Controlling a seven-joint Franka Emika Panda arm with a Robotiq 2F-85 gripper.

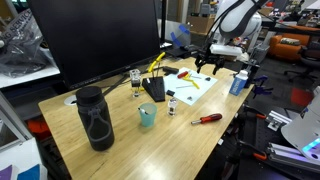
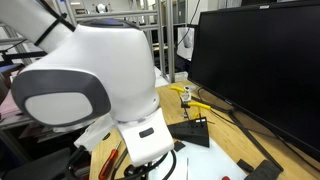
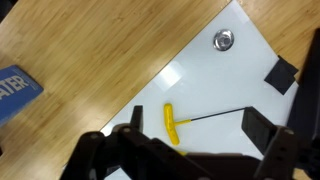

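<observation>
My gripper stands open in the wrist view, its dark fingers (image 3: 262, 130) wide apart above a white board (image 3: 200, 75). Between them, and below on the board, lies a yellow-handled tool (image 3: 170, 123) with a thin dark shaft. No object is held. In exterior view 1 the white arm (image 1: 228, 32) is over the far right end of the table. The white arm body (image 2: 95, 85) fills much of exterior view 2 and hides most of the board there.
A round metal piece (image 3: 223, 40) and a black square (image 3: 281, 76) lie on the board. Nearer stand a black cylinder (image 1: 96, 118), a teal cup (image 1: 147, 115) and a blue-labelled container (image 1: 239, 83). A red-handled screwdriver (image 1: 207, 119) lies near the edge. The front left table has the black cylinder standing on it.
</observation>
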